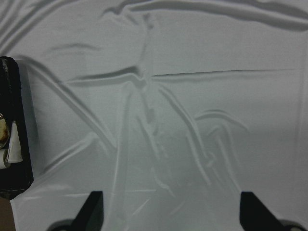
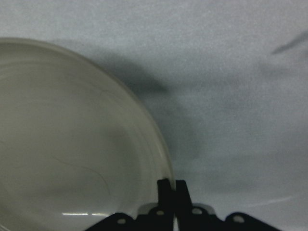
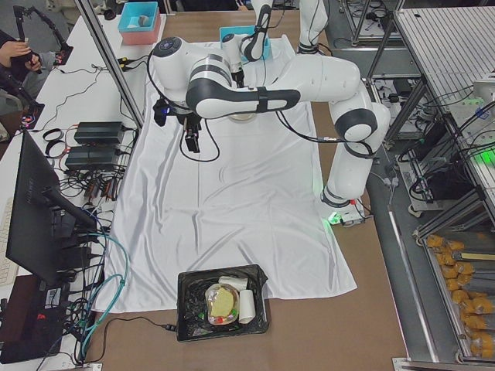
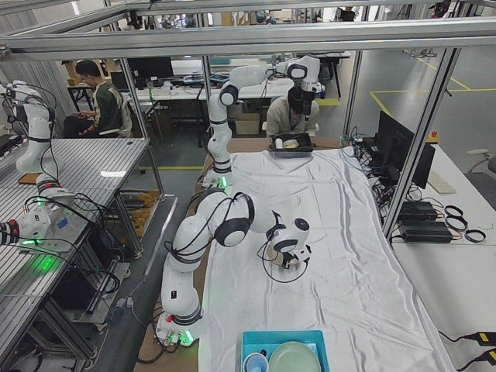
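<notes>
My left gripper point(image 3: 192, 143) hangs high over the white cloth point(image 3: 224, 201); in the left wrist view its fingers stand wide open, with only cloth below. My right gripper is shut on the rim of a pale round dish point(image 2: 82, 125), which fills the left of the right wrist view. In the camera right view that gripper point(image 4: 288, 262) is low near the middle of the cloth; the dish is mostly hidden behind the arm there.
A black tray point(image 3: 186, 305) holding a food container and white rolls sits at one end. A blue bin point(image 4: 248, 341) with a plate point(image 4: 294, 359) and cup is at the other. Monitor and cables line one side. Much cloth is clear.
</notes>
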